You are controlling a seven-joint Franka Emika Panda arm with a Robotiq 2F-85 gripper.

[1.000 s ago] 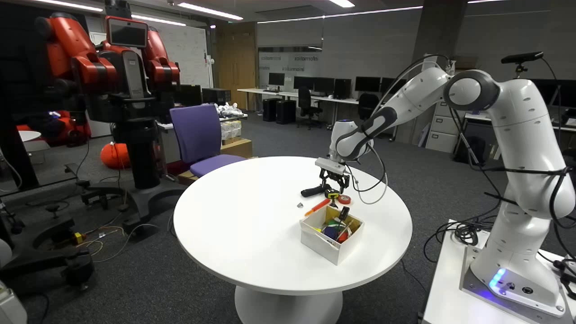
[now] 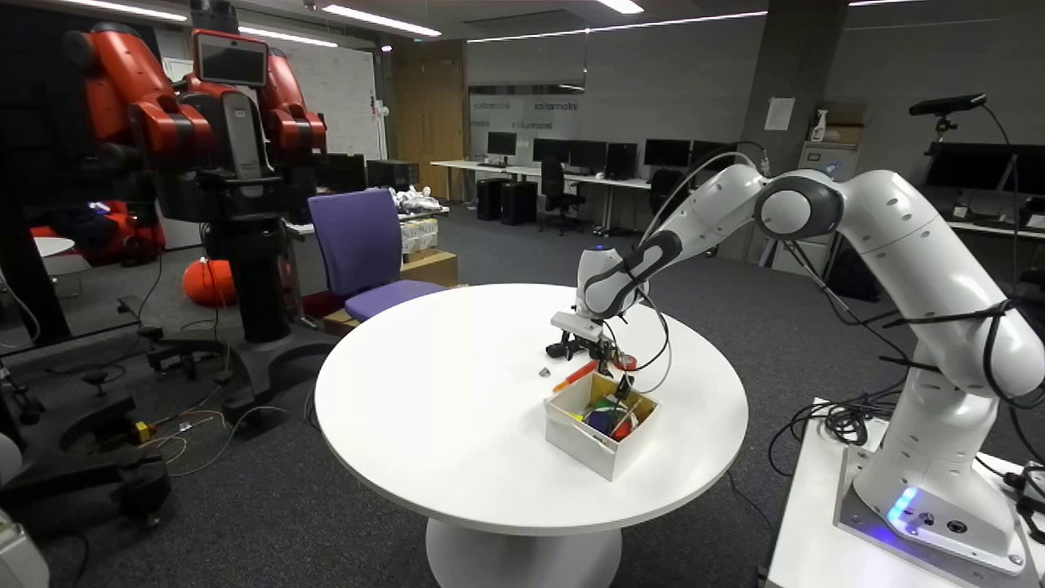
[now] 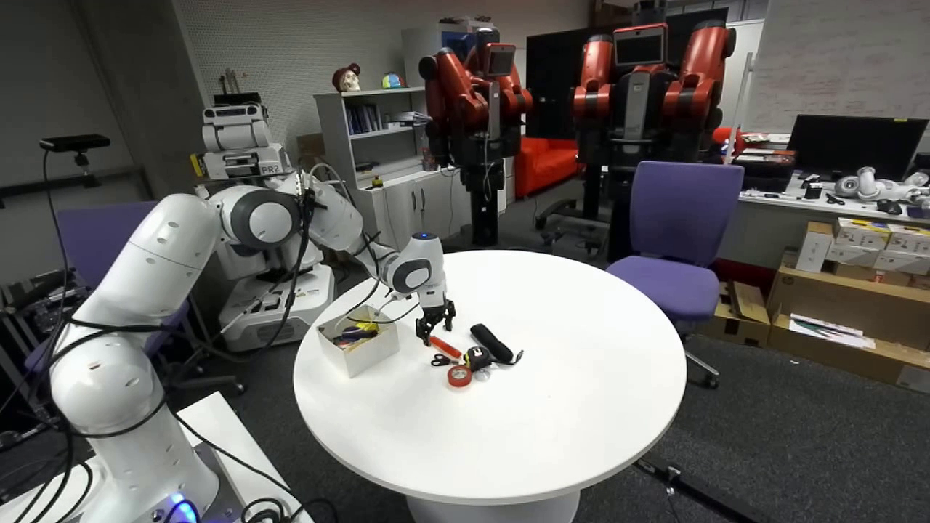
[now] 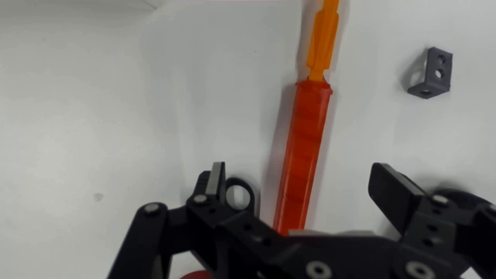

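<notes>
A cutter-like tool with a red handle (image 4: pixel 302 148) and an orange end (image 4: pixel 323 39) lies flat on the white table. My gripper is open above it, one finger to each side of the handle and nothing clasped. The handle's lower end is hidden behind the gripper body in the wrist view. From outside, the gripper (image 3: pixel 437 334) appears low over the table by the red tool (image 3: pixel 445 348), between the box (image 3: pixel 375 350) and a black elongated item (image 3: pixel 490 341).
Close by lie red tape (image 3: pixel 459 375), a tape measure (image 3: pixel 476 357) and black-handled scissors (image 3: pixel 441 359). A small grey bracket (image 4: pixel 439 72) sits beside the orange end. Mixed items fill the open box (image 2: pixel 578 443). The table's left side is clear in exterior view 1.
The arm has come down and slightly left in exterior view 1, from above the black item and tape measure to low by the red tool. The table items look unmoved.
</notes>
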